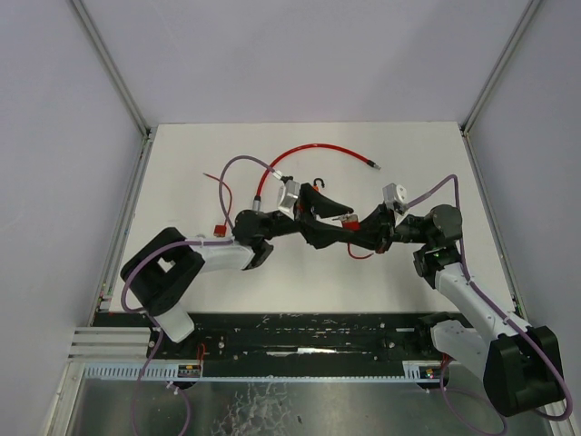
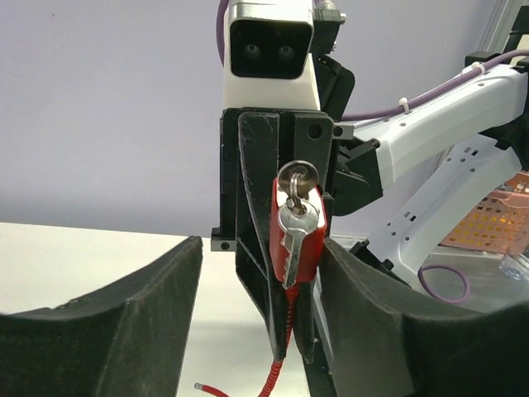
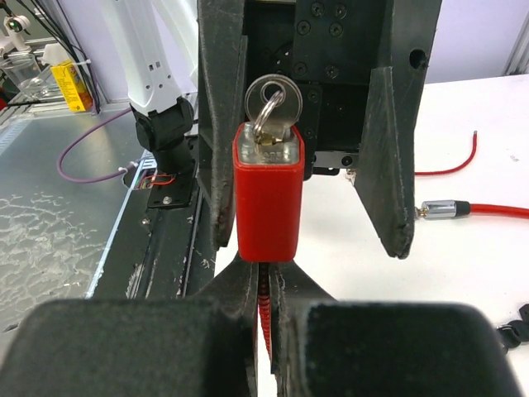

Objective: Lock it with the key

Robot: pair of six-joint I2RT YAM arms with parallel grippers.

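My right gripper (image 1: 363, 232) is shut on a red padlock (image 3: 269, 203), held upright at the centre of the table. Two silver keys (image 2: 291, 244) hang on a ring at its top, one inserted or resting at the top. A red cord hangs below it. My left gripper (image 1: 322, 218) faces it with fingers apart on either side of the lock, touching nothing that I can make out; its open fingers show large at both sides of the left wrist view.
The white board (image 1: 200, 154) carries a red hose (image 1: 318, 145), a small red block with a thin red cord (image 1: 220, 230) at left, and a black hooked piece at the back centre. A dark rail runs along the front edge.
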